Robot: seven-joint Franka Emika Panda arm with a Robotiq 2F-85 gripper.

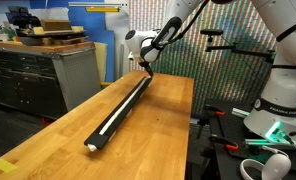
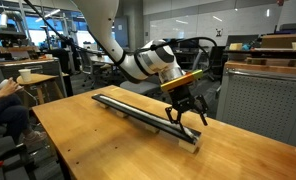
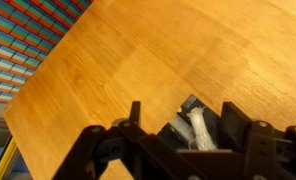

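A long black rail [image 1: 118,112] with a pale strip along its top lies across the wooden table. My gripper [image 2: 190,122] points down over one end of this rail [image 2: 138,111], the end far from exterior view 1. In the wrist view the fingers of the gripper stand apart, so it is open. The black rail end [image 3: 194,104] shows between and below them, with a small whitish piece [image 3: 200,128] on it. The gripper's body hides the rest of the rail there. Whether the fingers touch anything, I cannot tell.
Bare wooden table [image 2: 98,140] lies on both sides of the rail. A grey cabinet [image 2: 263,105] stands beside the table. The base of my own arm [image 1: 278,110] is at the near right in exterior view 1, with white cups or rings [image 1: 276,165] below it.
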